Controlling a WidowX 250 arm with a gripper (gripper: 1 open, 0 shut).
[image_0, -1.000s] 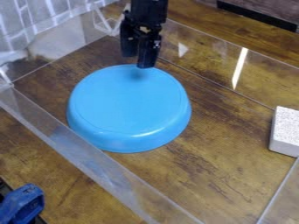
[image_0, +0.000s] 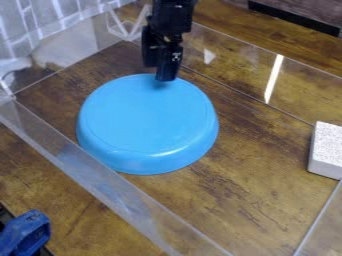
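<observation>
A round blue object (image_0: 146, 126), like an upturned bowl or lid, lies on the wooden floor of a clear-walled enclosure. My dark gripper (image_0: 163, 67) reaches down from the top of the view to the far edge of the blue object. Its fingertips are dark and small, so whether they are open, shut or touching the object is unclear.
A white block (image_0: 325, 149) sits at the right edge. A blue item (image_0: 20, 235) lies outside the clear wall at the lower left. A quilted silver covering (image_0: 60, 25) is at the upper left. The wooden floor right of the blue object is clear.
My gripper has shifted slightly to the right over the last second. The blue object looks unmoved.
</observation>
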